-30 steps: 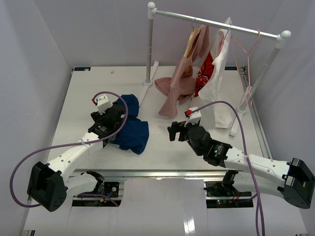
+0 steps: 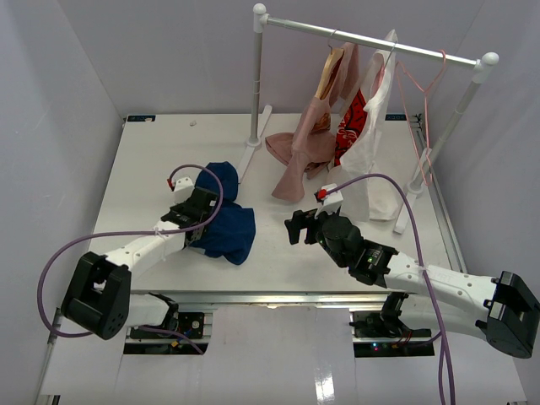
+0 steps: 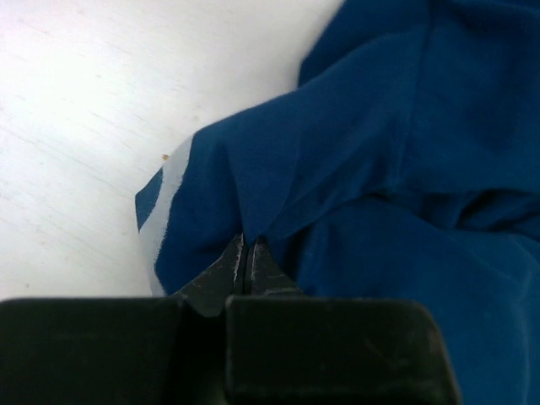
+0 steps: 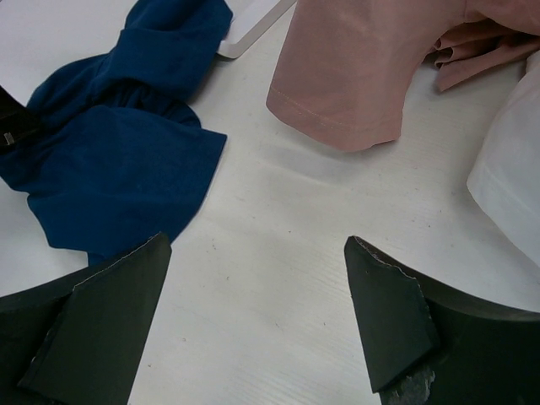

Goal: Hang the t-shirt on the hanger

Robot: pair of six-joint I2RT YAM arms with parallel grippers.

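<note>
The dark blue t-shirt (image 2: 226, 231) lies bunched on the white table at left of centre. My left gripper is down on it, shut with a fold of the navy cloth at its fingertips. In the right wrist view the shirt (image 4: 135, 160) spreads at upper left. My right gripper stands open above bare table, right of the shirt, nothing between its fingers. An empty pink hanger (image 2: 426, 93) hangs at the right end of the rail.
A white rack (image 2: 371, 42) spans the back right, with a pink garment (image 2: 304, 152) and a white one with red print (image 2: 365, 169) hanging from it. Bare table (image 4: 278, 236) lies between the shirt and the right gripper.
My left arm has shifted slightly, its wrist lower in the top view and the gripper still on the shirt. The right arm and the garments look unchanged.
</note>
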